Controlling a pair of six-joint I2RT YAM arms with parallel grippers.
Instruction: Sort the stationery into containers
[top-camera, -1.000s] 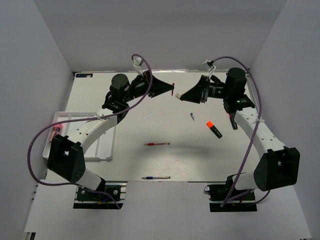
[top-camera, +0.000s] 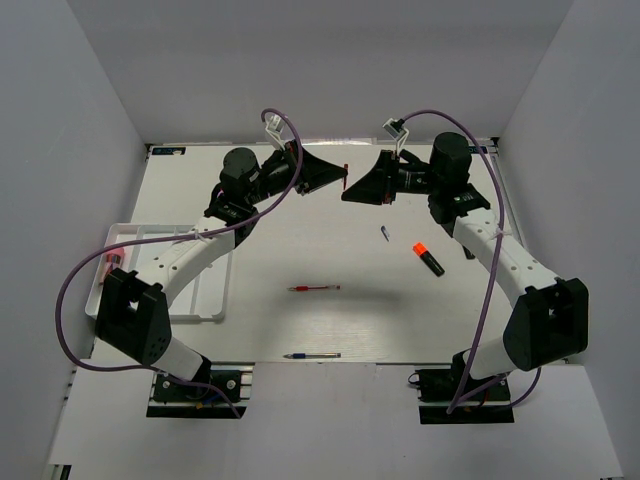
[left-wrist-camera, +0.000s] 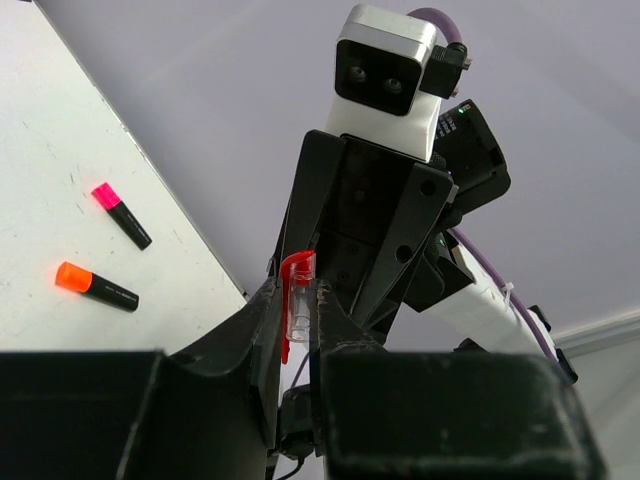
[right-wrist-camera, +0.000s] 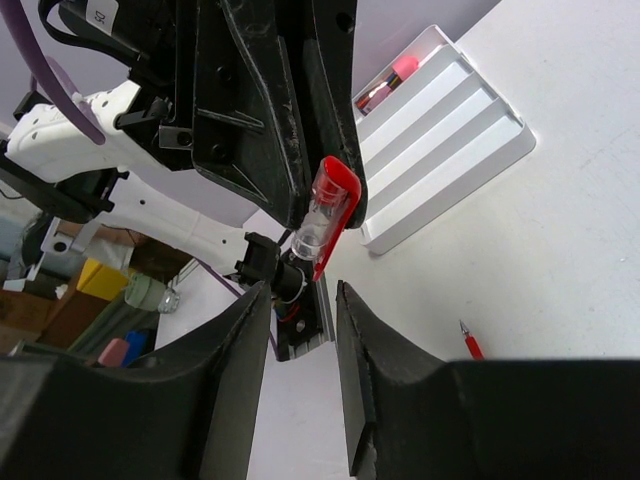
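My left gripper is shut on a short clear piece with a red clip (right-wrist-camera: 330, 205), which looks like a pen cap, held up above the table. Facing it from the right, my right gripper stands part open, with bare space between its fingers; the cap is just beyond their tips. A red pen (top-camera: 315, 288) and a dark pen (top-camera: 312, 355) lie on the table. Farther right are an orange-and-black highlighter (top-camera: 428, 259), a pink-and-black highlighter (left-wrist-camera: 121, 215) and a small thin item (top-camera: 385, 233).
A white compartment tray (top-camera: 208, 300) stands at the left, partly under the left arm, with pink items (top-camera: 113, 261) in its left part. Both grippers are close together at the back middle. The front middle of the table has free room around the pens.
The right gripper has moved left toward the left gripper and the cap. The left arm and the table items look unmoved.
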